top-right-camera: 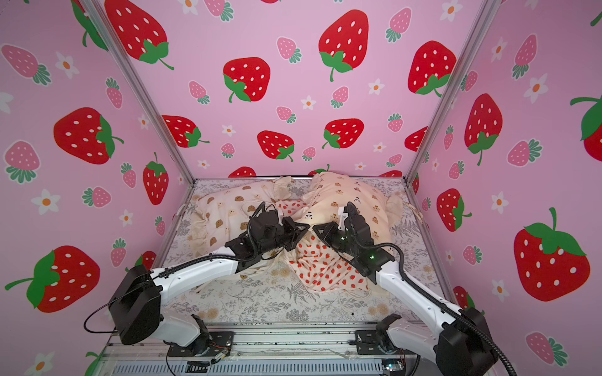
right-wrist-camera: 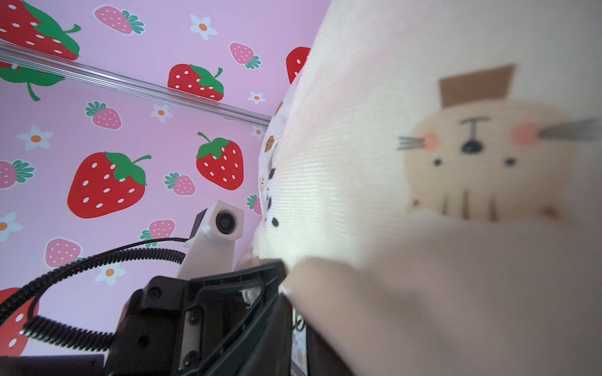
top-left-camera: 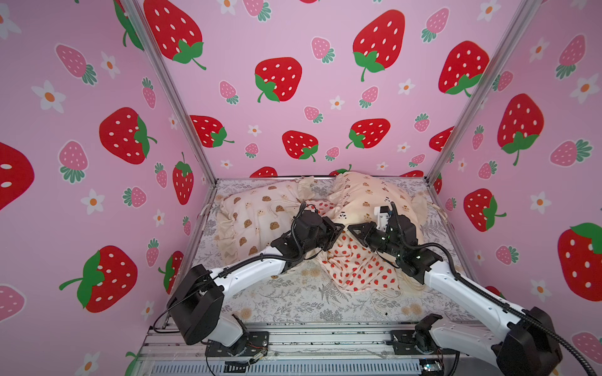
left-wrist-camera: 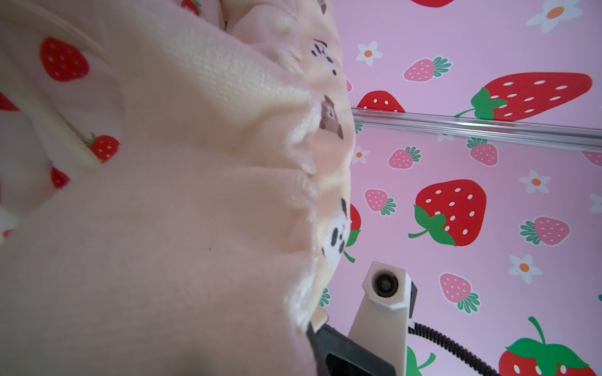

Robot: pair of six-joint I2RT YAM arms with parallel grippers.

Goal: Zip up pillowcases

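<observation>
A cream pillowcase with small animal faces [top-left-camera: 370,191] lies bunched on the right half of the bed, its strawberry-print side [top-left-camera: 357,269] spread toward the front. My left gripper [top-left-camera: 338,228] is shut on the cream fabric at its gathered edge, in the middle. Facing it closely, my right gripper [top-left-camera: 355,229] sits against the same edge; in the right wrist view cream cloth covers much of its fingers, so how far they are parted is unclear. Any zipper is too hidden to make out.
A second pillow in a cookie-print case with ruffles [top-left-camera: 250,216] lies at the left. Patterned bare surface [top-left-camera: 294,307] shows along the front. Strawberry-print walls and metal rails enclose the space on the back and sides.
</observation>
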